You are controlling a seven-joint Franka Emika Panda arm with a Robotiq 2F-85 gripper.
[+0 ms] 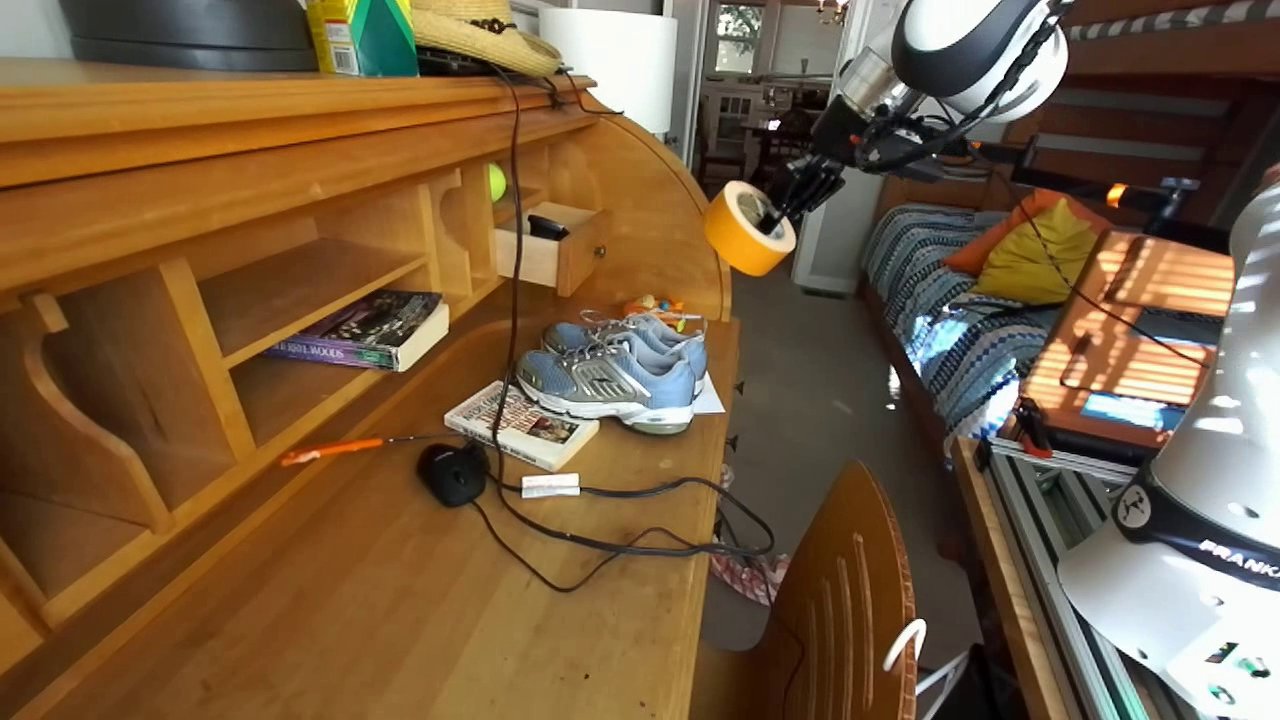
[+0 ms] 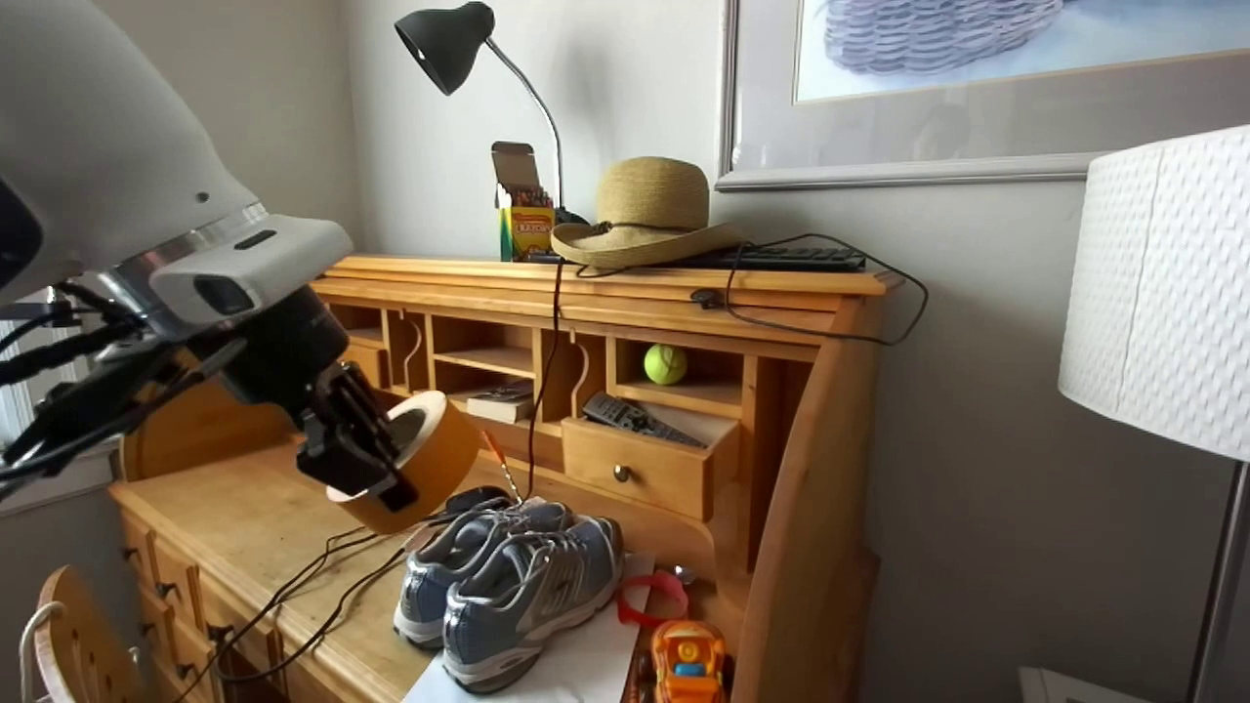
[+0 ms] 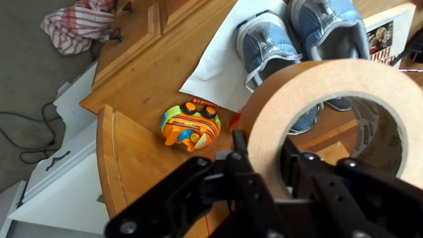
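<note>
A roll of yellow-orange tape [image 1: 749,240] hangs in the air beyond the desk's right end, held by my gripper [image 1: 780,216]. In the wrist view the gripper is shut on the roll's wall, one finger outside the ring and the other inside its hole. The tape roll [image 3: 337,75] is tilted and fills much of that view's right side, hiding part of the shoes behind it. From the second exterior view, the tape [image 2: 445,463] shows above and left of the blue-grey shoes [image 2: 533,603], clear of the desk surface.
An open drawer [image 2: 650,469] with a remote juts from the hutch. A toy car [image 3: 192,127] and a white sheet [image 3: 218,75] lie by the shoes. Cables [image 1: 624,546] cross the desktop, whose near part is clear. A chair [image 1: 840,600] stands alongside.
</note>
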